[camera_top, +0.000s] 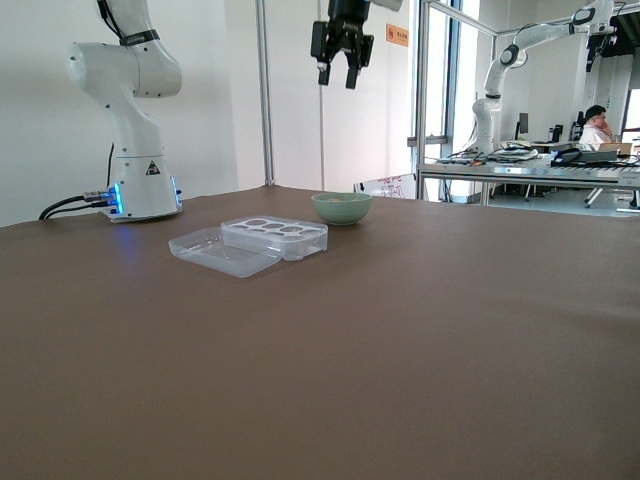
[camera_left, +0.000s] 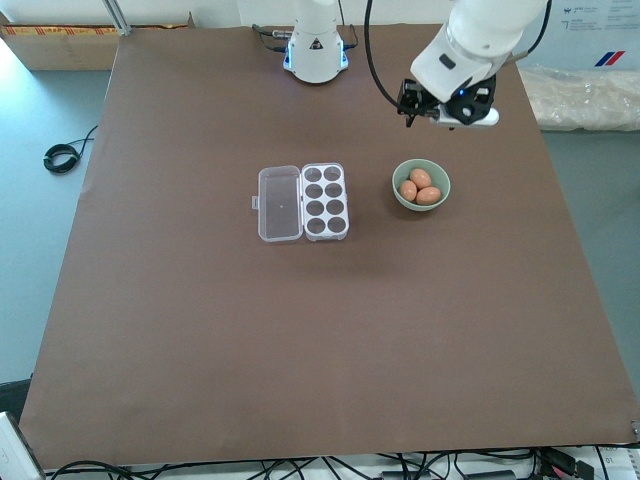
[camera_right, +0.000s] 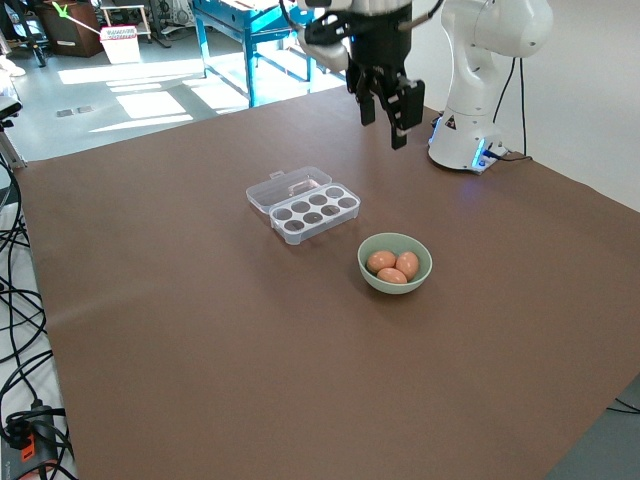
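A pale green bowl (camera_left: 421, 200) holds three brown eggs (camera_right: 392, 276); it stands beside a clear plastic egg box (camera_left: 325, 200) with its lid (camera_left: 280, 203) folded open and eight empty-looking round wells. My black gripper (camera_top: 338, 76) hangs high above the table, over and behind the bowl in the left view. Its two fingers point down and stand apart in the top and right views, open, with nothing seen between them.
The brown table (camera_left: 300, 340) is clear around the bowl and box. The white arm's base (camera_left: 315, 55) stands at the back edge, with cables beside it. Cables run along the outer edges.
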